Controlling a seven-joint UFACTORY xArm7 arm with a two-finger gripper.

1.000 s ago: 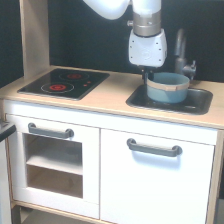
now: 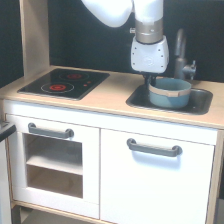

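A small blue-grey pot [image 2: 172,99] with a pinkish rim sits in or just over the dark sink [image 2: 203,99] on the right of the counter. My gripper [image 2: 151,79] points down at the pot's left rim, its fingertips small and dark against it. Whether they are apart or closed on the rim is too small to make out. The pot's underside is not clearly visible, so its contact with the sink floor cannot be told.
A dark faucet [image 2: 180,55] rises behind the pot, close to my hand. The black stovetop [image 2: 64,83] at left is bare, with wooden counter [image 2: 110,91] free between it and the sink. Below are white cabinet doors [image 2: 153,180] with dark handles.
My gripper has come down and slightly to the right. The pot has shifted the same way and sits a little lower at the sink.
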